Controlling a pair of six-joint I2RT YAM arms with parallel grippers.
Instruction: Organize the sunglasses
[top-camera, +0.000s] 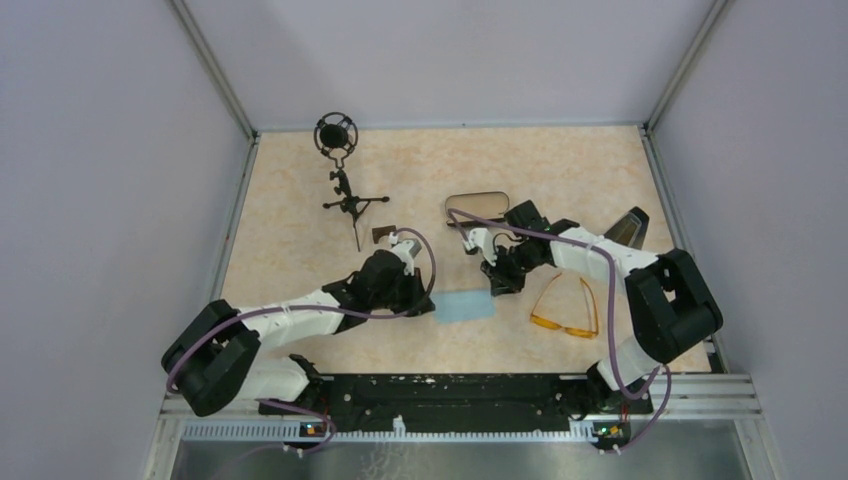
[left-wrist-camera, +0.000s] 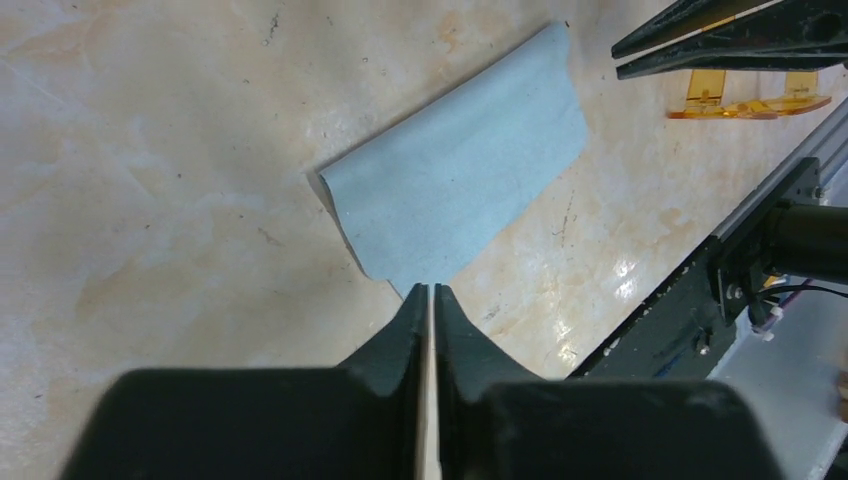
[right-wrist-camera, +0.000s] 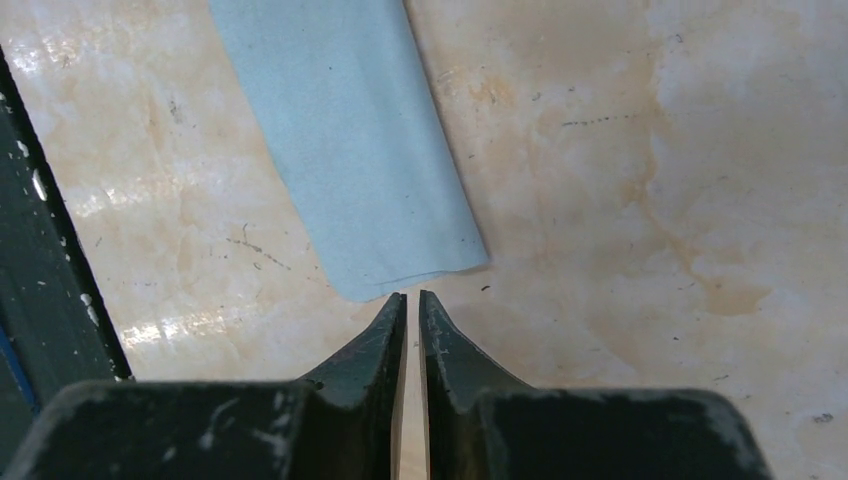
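Observation:
A folded light-blue cloth (top-camera: 465, 307) lies flat in the table's front middle. My left gripper hovers by one end of the cloth (left-wrist-camera: 465, 165), its fingers slightly apart with only bare table between them. Past the other end of the cloth (right-wrist-camera: 350, 140) is my right gripper, also parted by a narrow, empty gap. The orange-framed sunglasses (top-camera: 546, 322) rest at the right with their temples spread. Part of their frame (left-wrist-camera: 745, 110) appears beyond the right fingers in the left wrist view.
A tan, dark-edged open case (top-camera: 477, 206) sits behind the cloth, and a dark wedge-shaped case (top-camera: 628, 228) stands far right, behind the right arm. At the back left is a black tripod stand (top-camera: 345, 190), with a small brown piece (top-camera: 383, 233) nearby. The front-left tabletop is clear.

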